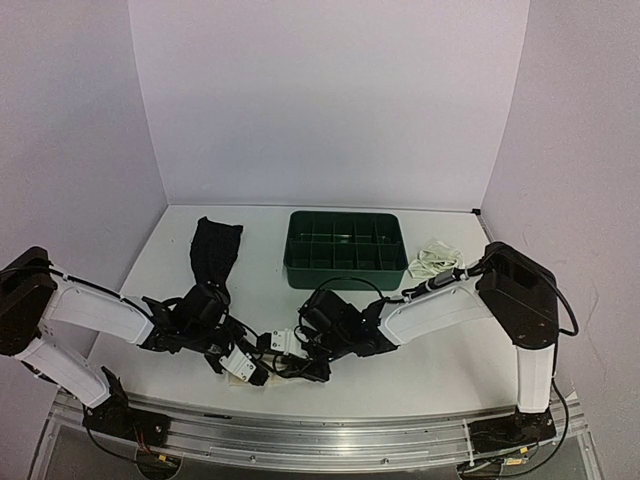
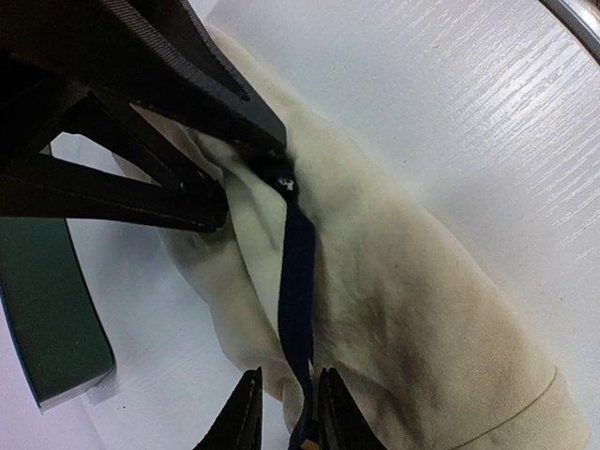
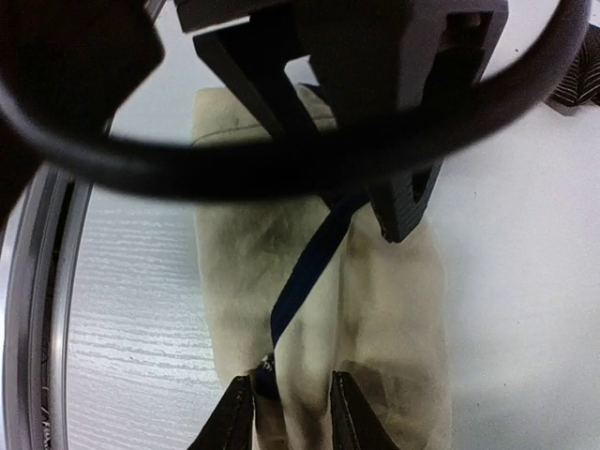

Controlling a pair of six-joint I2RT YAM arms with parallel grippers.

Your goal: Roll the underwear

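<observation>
Cream underwear with a dark navy band lies along the front of the table, a narrow fold along its middle; in the right wrist view it (image 3: 394, 319) runs away from me. Both grippers are down on it, close together at front centre in the top view. My left gripper has its fingertips at the navy band; whether they are closed on it cannot be told. My right gripper has its fingertips either side of the cream fold and band; whether it grips them is unclear.
A green divided bin (image 1: 344, 275) stands at the back centre. A black cloth (image 1: 214, 245) lies at the back left, pale folded cloth (image 1: 436, 258) at the back right. The metal rail (image 1: 300, 420) runs along the front edge.
</observation>
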